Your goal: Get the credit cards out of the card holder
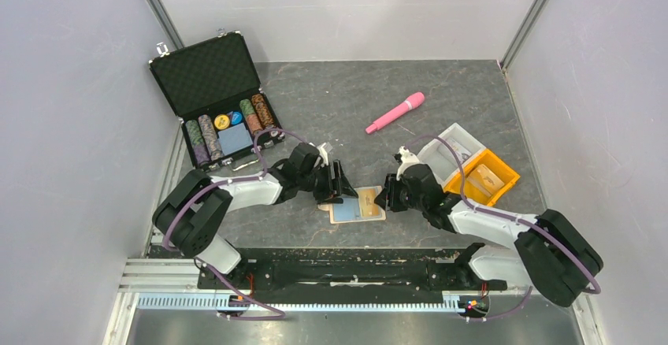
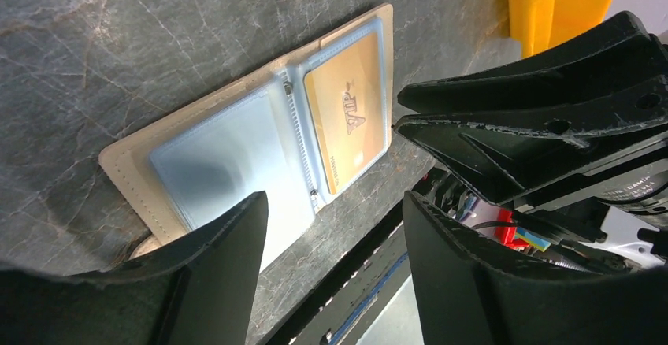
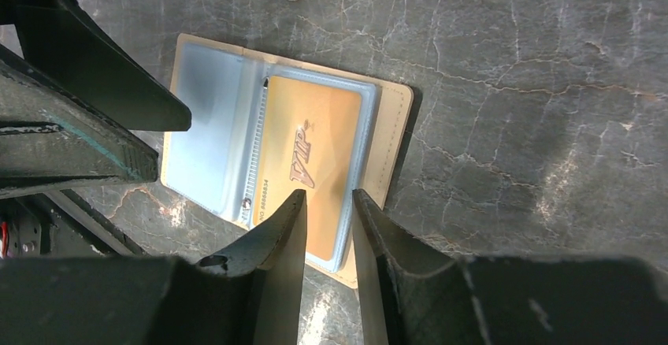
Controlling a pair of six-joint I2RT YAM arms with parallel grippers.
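The open card holder (image 1: 346, 217) lies on the grey mat near the front middle, with a pale blue side on the left and a gold VIP card (image 3: 307, 148) seated in its right side. My left gripper hangs low over the holder's left part, its fingers apart. My right gripper is over the holder's right side, its fingertips beside the card's outer edge and apart, with nothing visible held between them.
A chip case (image 1: 205, 77) stands at back left, a pink microphone-shaped object (image 1: 394, 114) behind the holder. White and yellow bins (image 1: 504, 185) stand at right. The mat's middle is clear.
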